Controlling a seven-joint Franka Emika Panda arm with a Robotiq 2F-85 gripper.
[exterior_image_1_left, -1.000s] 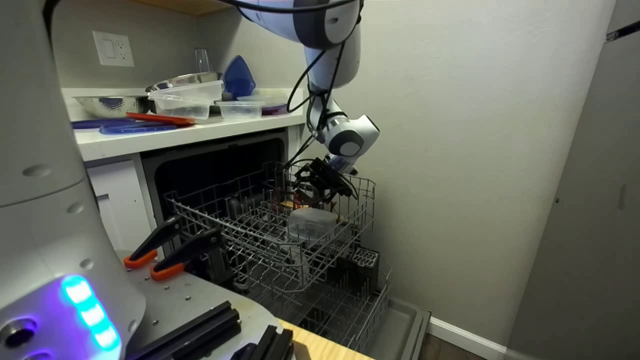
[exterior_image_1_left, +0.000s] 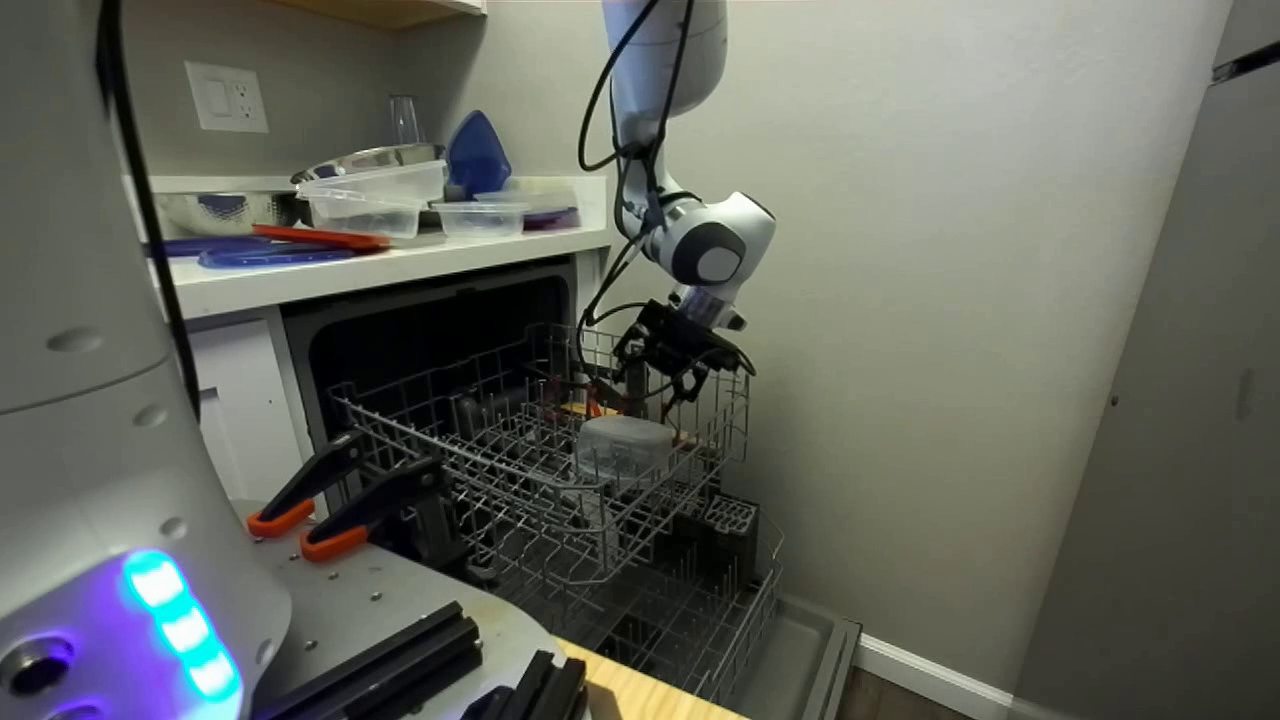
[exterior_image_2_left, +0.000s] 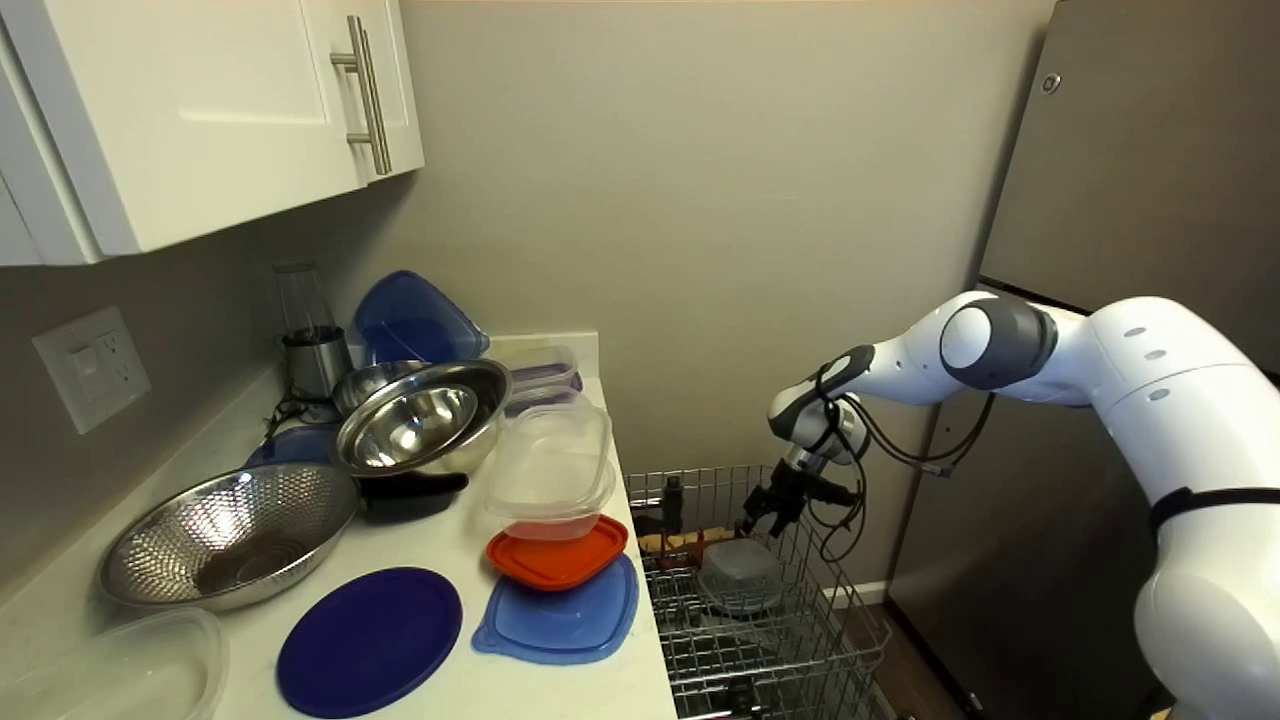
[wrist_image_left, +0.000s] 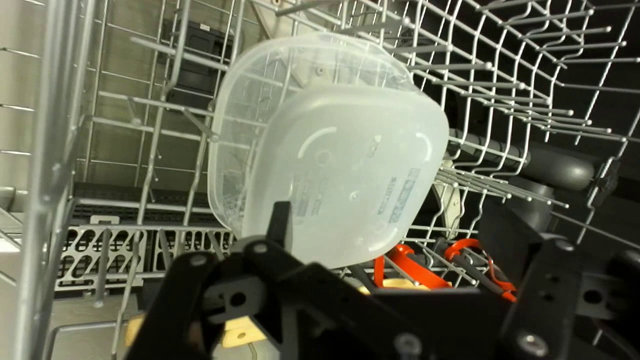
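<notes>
A clear plastic container (wrist_image_left: 354, 174) rests upside down in the dishwasher's upper rack (exterior_image_1_left: 516, 462). In the wrist view a second clear rim or wall shows along its left side; I cannot tell whether that is another container. My gripper is open, its black fingers wide apart with nothing held between them. One fingertip (wrist_image_left: 279, 221) overlaps the container's lower left edge in the wrist view; contact is unclear. From exterior view 1 the gripper (exterior_image_1_left: 663, 386) hangs above and behind the container (exterior_image_1_left: 621, 448), near the rack's back right side.
Orange-handled utensils (wrist_image_left: 417, 268) and wooden pieces (wrist_image_left: 241, 331) lie in the rack near the container. Wire tines and the rack's side walls surround the gripper. On the counter (exterior_image_1_left: 414, 257) stand metal bowls, plastic containers and lids. The wall (exterior_image_1_left: 912, 300) is close on the right.
Compared with one second ago, my gripper has risen and shifted right in exterior view 1, with the upper arm lifting too. The container has stayed in the same place.
</notes>
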